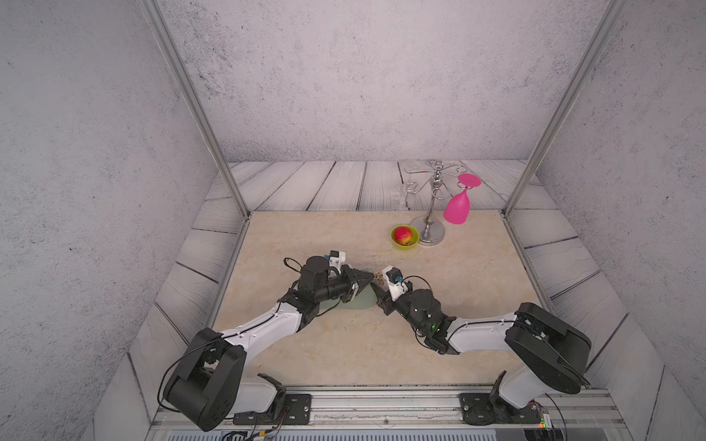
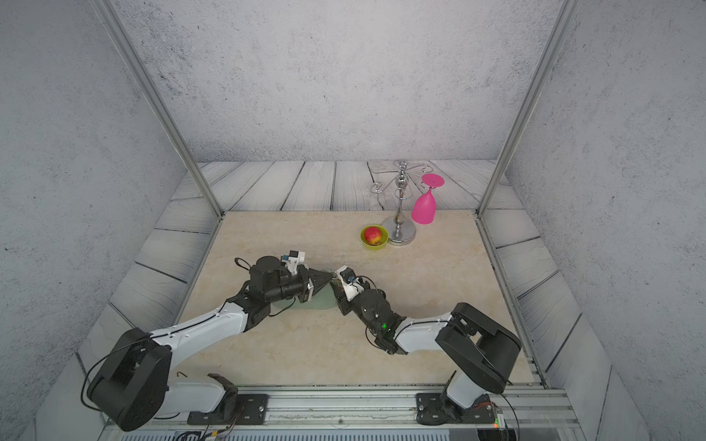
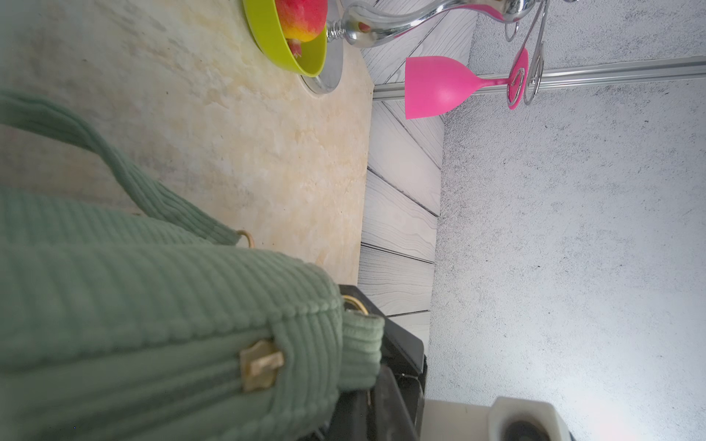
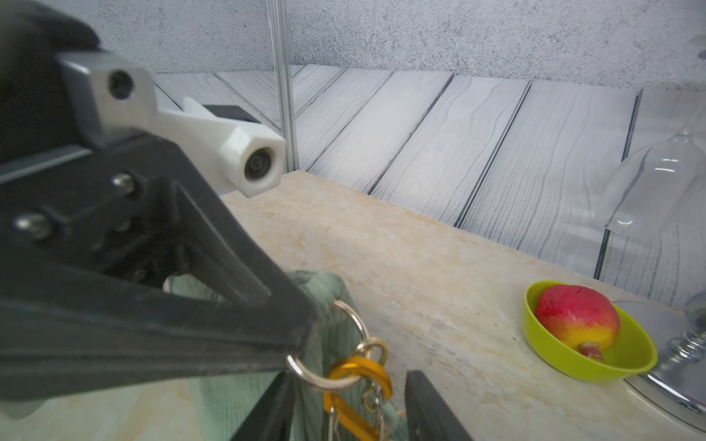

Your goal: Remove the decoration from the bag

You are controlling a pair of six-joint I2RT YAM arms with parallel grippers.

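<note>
A green corduroy bag (image 3: pixel 161 308) lies mid-table, mostly under my arms in both top views. In the right wrist view a gold ring with an orange clasp (image 4: pixel 353 411) and small chains, the decoration, hangs at the bag's end. My left gripper (image 1: pixel 367 278) is shut at that end; its dark finger meets the large ring, and whether it grips the ring is unclear. My right gripper faces it, part open, its two fingertips either side of the clasp, which appears not clamped. In the left wrist view the bag hides much of the left fingers.
Behind the grippers stand a lime bowl (image 1: pixel 397 244) with a pomegranate and a chrome stand (image 1: pixel 426 231) carrying glasses, including a pink one (image 1: pixel 456 209). The table's back left and front are clear.
</note>
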